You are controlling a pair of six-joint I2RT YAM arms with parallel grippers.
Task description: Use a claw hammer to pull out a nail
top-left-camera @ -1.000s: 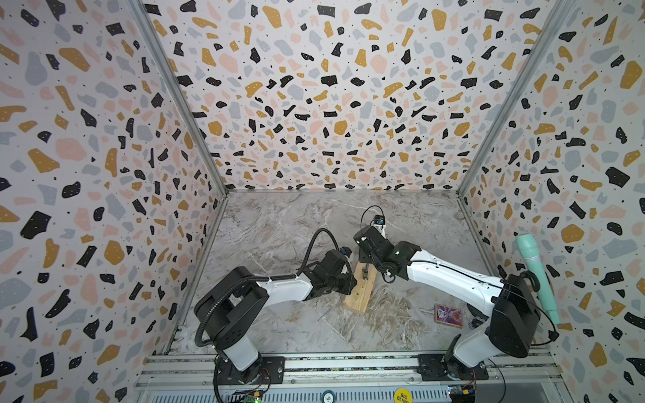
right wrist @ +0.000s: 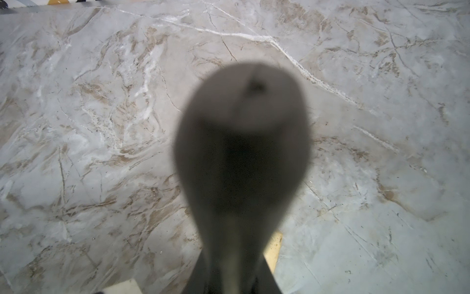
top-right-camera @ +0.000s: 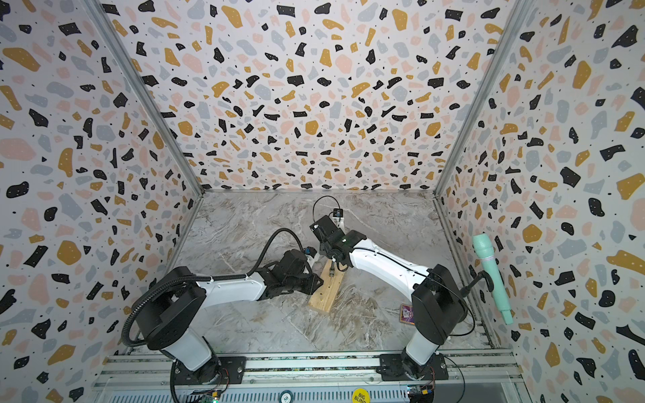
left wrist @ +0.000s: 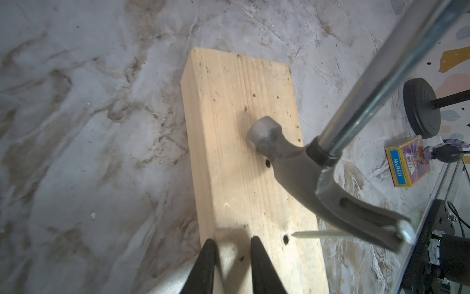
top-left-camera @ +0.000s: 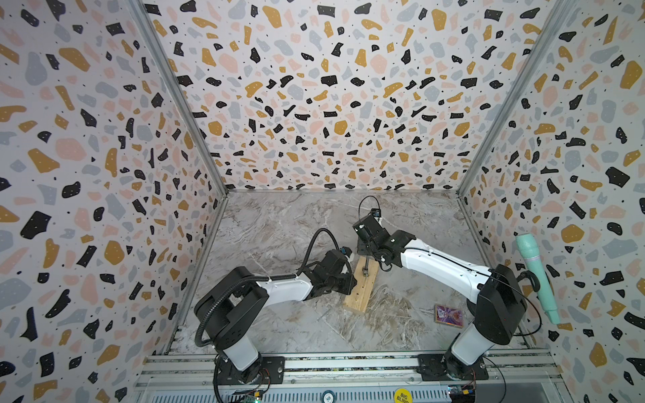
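Observation:
A pale wooden block (left wrist: 235, 107) with several dark holes lies on the table, one edge between the fingers of my left gripper, which is shut on it. Over the block is the steel claw hammer (left wrist: 313, 171), its round face tilted toward the wood. A nail (left wrist: 318, 234) extends sideways from the claw; its pointed tip shows beside a dark hole and looks clear of the wood. My right gripper is shut on the hammer's handle (right wrist: 240, 161), whose thick dark end fills the middle of the right wrist view and covers most of the fingers.
To the right on the marble table lies a small picture box (top-left-camera: 448, 315). Beyond the right arm, a teal cylindrical object (top-left-camera: 539, 278) is at the side wall. Bare table (top-left-camera: 268, 228) lies behind the left arm.
My right arm has shifted slightly back and left, its elbow drawn inward, and the hammer with it. The left arm and the block look unmoved.

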